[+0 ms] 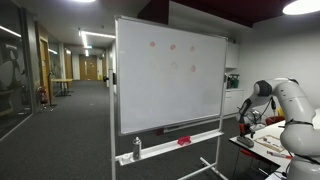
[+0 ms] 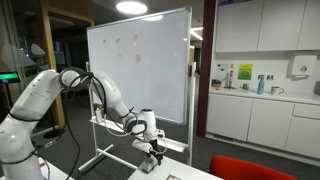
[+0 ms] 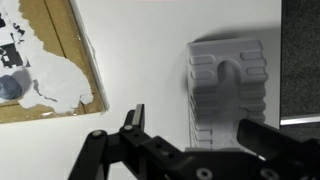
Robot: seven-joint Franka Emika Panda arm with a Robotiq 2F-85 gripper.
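A grey ridged plastic piece (image 3: 228, 50), with a rounded groove down its middle, lies on the white table (image 3: 135, 45) near the table's edge in the wrist view. My gripper is open over its lower part. One finger stands left of the piece, while the other overlaps its lower right edge in this view; contact cannot be told. In exterior view 2 the grey piece (image 2: 149, 163) shows at the table's edge, just below the gripper (image 2: 156, 153). It also appears small in exterior view 1, the grey piece (image 1: 243, 141) lying near the table's corner.
A brown board with torn white paper (image 3: 45, 60) lies left of the grey piece. The table ends just right of that piece, above a dark floor (image 3: 300, 60). A whiteboard (image 2: 140, 65) stands behind the arm, and a red chair (image 2: 240, 168) is beside the table.
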